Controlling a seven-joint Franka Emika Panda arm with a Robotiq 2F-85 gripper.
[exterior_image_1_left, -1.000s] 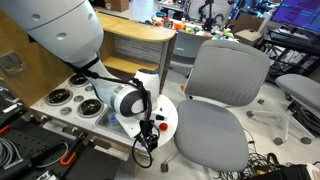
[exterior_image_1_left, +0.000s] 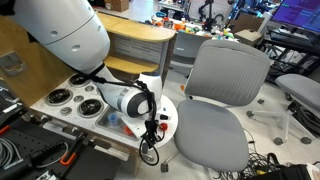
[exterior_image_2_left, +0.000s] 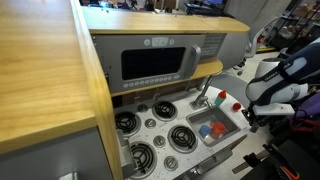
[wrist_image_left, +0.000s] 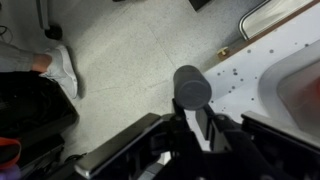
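My gripper hangs near the counter's front right corner, its fingers pointing down. In the wrist view a dark grey round object (wrist_image_left: 191, 86) lies right at the fingertips and partly covers the gap. Whether the fingers grip it or only stand beside it cannot be made out. In the first exterior view the gripper (exterior_image_1_left: 149, 150) is at the counter's edge, with the arm in front of part of the sink. In the second exterior view the arm (exterior_image_2_left: 272, 95) reaches in from the right, and its fingertips are hard to make out.
The sink (exterior_image_2_left: 232, 143) holds a blue item (exterior_image_2_left: 205, 130) and a red item (exterior_image_2_left: 218, 129). Behind it stand a red object (exterior_image_2_left: 236, 106) and a small bottle (exterior_image_2_left: 222, 94). A grey chair (exterior_image_1_left: 207, 125) is close on the right. Stove burners (exterior_image_2_left: 183, 138) lie left of the sink.
Over the last second my gripper has shifted slightly right in the first exterior view, staying near the counter edge. The sink and chair have not moved.
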